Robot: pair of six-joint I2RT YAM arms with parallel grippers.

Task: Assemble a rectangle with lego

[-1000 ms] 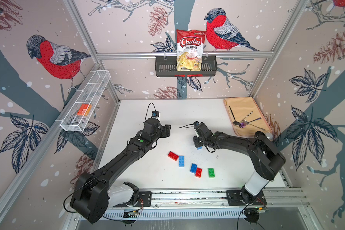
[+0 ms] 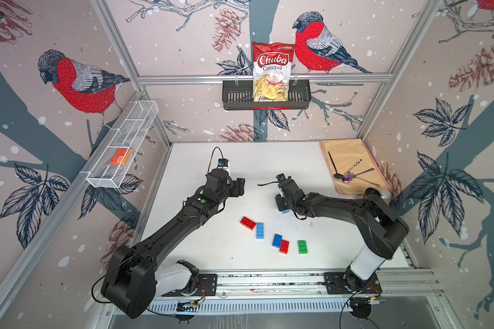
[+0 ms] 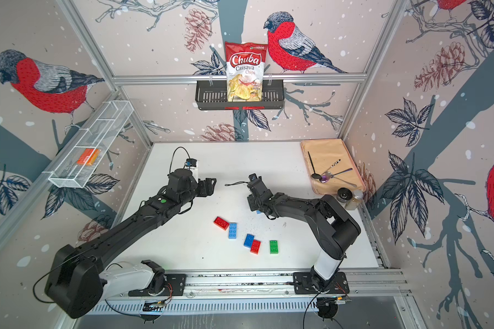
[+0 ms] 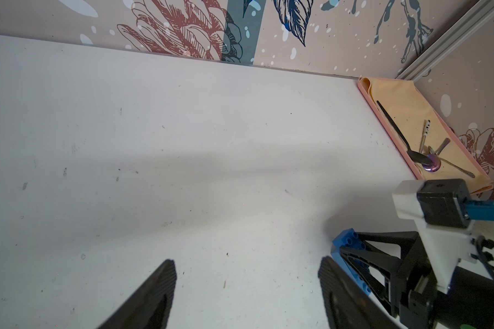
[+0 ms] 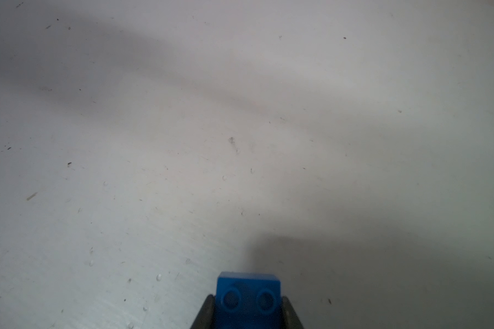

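Observation:
In the right wrist view a blue brick (image 5: 248,304) sits between the fingertips of my right gripper (image 2: 281,201), which is shut on it near the table's middle. My left gripper is open and empty, above the table to the left. Loose bricks lie at the front: a red one (image 2: 247,223), a light blue one (image 2: 259,230), a blue one (image 2: 277,240) touching a second red one (image 2: 284,247), and a green one (image 2: 302,246).
A beige mat (image 2: 340,153) with cutlery fills the back right, with jars (image 3: 354,200) in front of it. A wire rack (image 2: 104,178) hangs on the left wall. The back middle of the white table is clear.
My right arm has shifted slightly with the blue brick over the last second, lately a little to the left. The left arm and loose bricks look unchanged.

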